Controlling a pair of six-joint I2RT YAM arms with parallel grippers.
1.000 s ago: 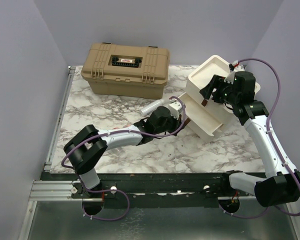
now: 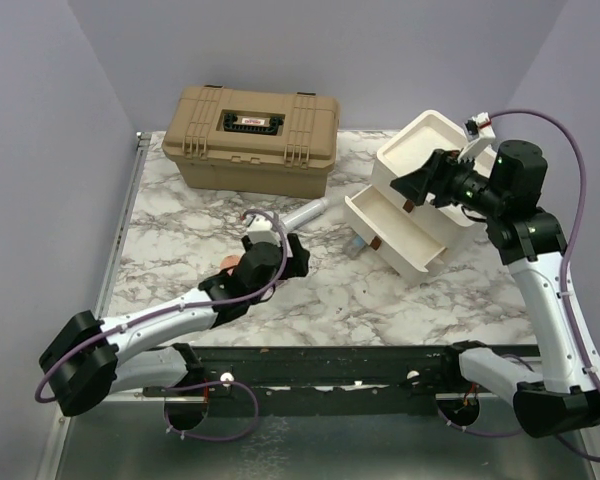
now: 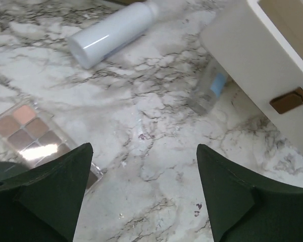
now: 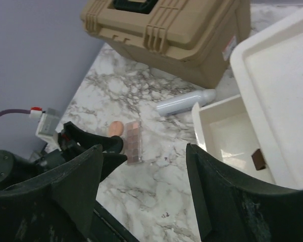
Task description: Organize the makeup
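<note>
My left gripper (image 2: 302,257) hovers over the middle-left of the table, open, with nothing between its fingers. Below and left of it in the left wrist view lies an eyeshadow palette (image 3: 35,136). A white bottle (image 3: 113,34) rests on its side farther back. By the pulled-out white drawer (image 2: 400,232) lies a small clear item with a blue part (image 3: 217,83). The drawer looks empty. A round peach item (image 4: 115,128) sits beside the palette. At the organizer's upper part (image 2: 420,140), my right gripper is open and empty.
A large tan toolbox (image 2: 250,145) fills the back left. The open drawer juts toward the table's middle, with a brown handle (image 3: 290,100) on its front. Bare marble (image 2: 310,315) lies along the front.
My left arm has swung left, away from the drawer front, uncovering the small clear item; its fingers went from shut to open. The right gripper has shifted slightly left and down.
</note>
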